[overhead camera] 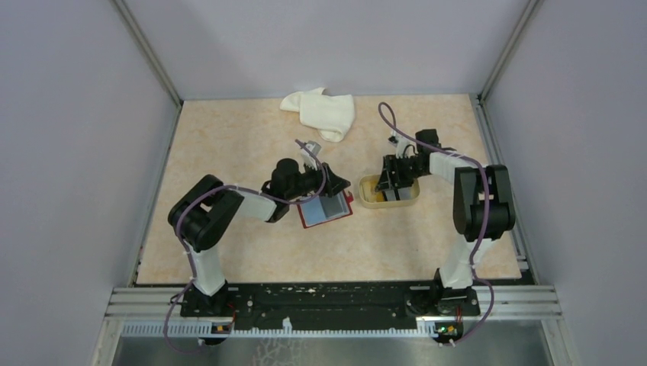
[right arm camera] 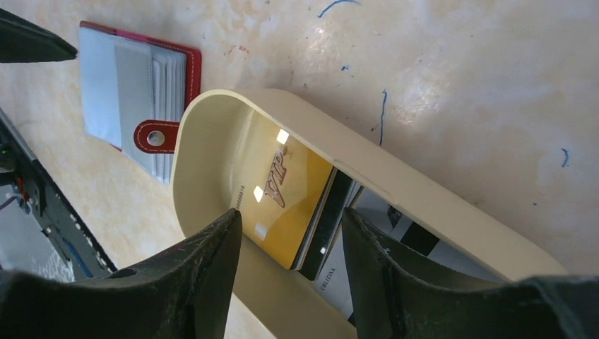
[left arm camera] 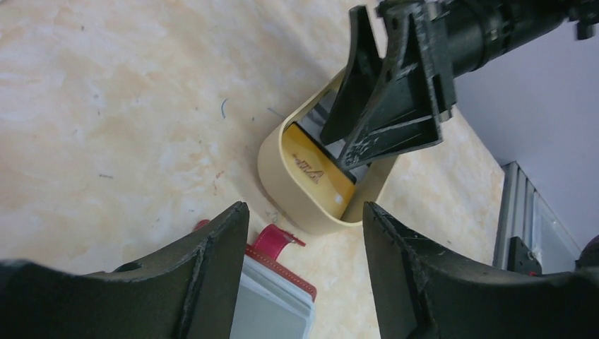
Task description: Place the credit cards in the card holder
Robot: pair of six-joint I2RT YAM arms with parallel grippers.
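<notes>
A red card holder (overhead camera: 320, 217) with grey sleeves (left arm camera: 274, 311) lies open at the table's centre, my left gripper part open directly above it. Beside it, a cream oval tray (overhead camera: 385, 204) holds several cards: a gold VIP card (right arm camera: 279, 198), dark and silver cards (right arm camera: 385, 240). My right gripper is down at the tray, part open, its fingertips over the cards; whether they touch any card is unclear.
A white cloth (overhead camera: 326, 114) lies at the back of the table. The table's front and left areas are clear apart from the arms.
</notes>
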